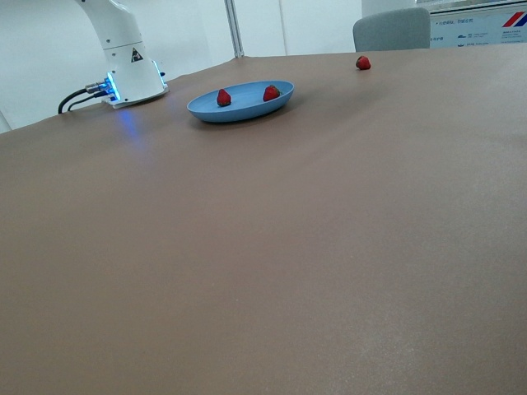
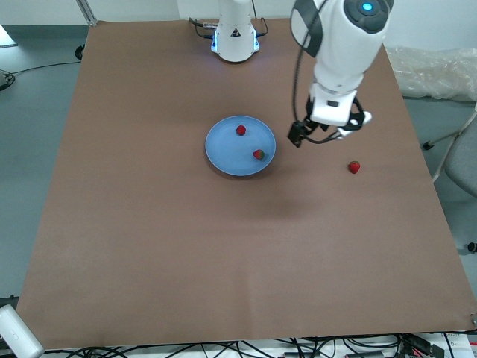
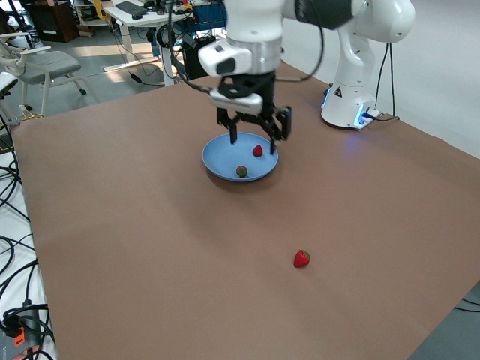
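A blue plate [image 2: 227,153] holds two strawberries, one near its middle [image 2: 241,130] and one toward its rim [image 2: 258,154]. A third strawberry [image 2: 354,167] lies on the brown table right of the plate in the left view, also visible in the right view [image 3: 302,258] and top view [image 1: 363,63]. My black gripper [image 3: 253,135] hangs above the table; in the left view it is between the plate and the lone strawberry, higher up. Its fingers look apart, with nothing seen between them. The gripper is not in the top view.
The brown table [image 2: 186,246] is mostly clear. My white robot base [image 2: 235,41] with cables stands at the back. Cables run along the table's near edge in the left view, and a grey chair [image 2: 462,160] stands beyond the right edge.
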